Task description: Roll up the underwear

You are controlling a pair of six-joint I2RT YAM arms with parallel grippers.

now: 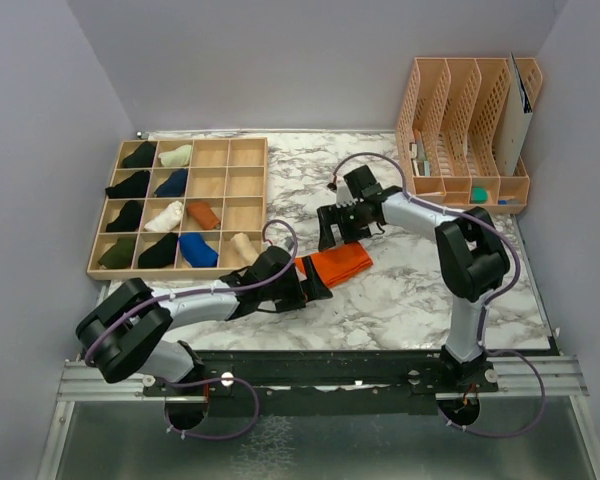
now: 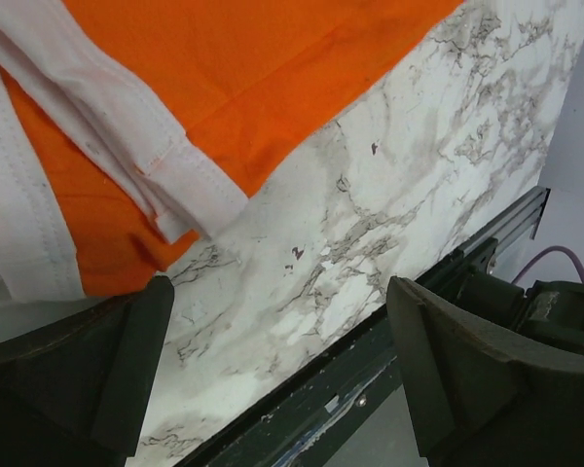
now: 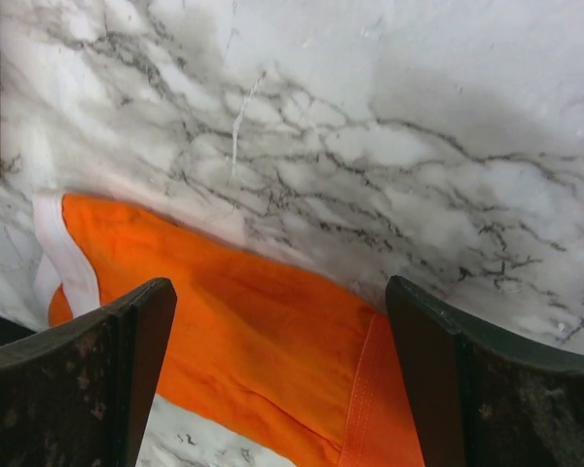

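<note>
Folded into a flat strip, the orange underwear (image 1: 342,264) lies slantwise on the marble table in the top view. Its white waistband (image 2: 146,136) is at the left end, doubled over with a gap between the layers. My left gripper (image 1: 315,281) stands open at that end, its fingers (image 2: 78,379) close to the cloth's corner in the left wrist view. Beyond the strip's far edge, my right gripper (image 1: 337,228) is open too. In the right wrist view the orange cloth (image 3: 253,341) passes below and between its fingers; I see no grip on it.
A wooden sorting box (image 1: 244,180) with rolled garments in several cells stands at the back left. An upright divided rack (image 1: 430,187) is at the back right. Bare marble (image 1: 420,310) lies right of the cloth.
</note>
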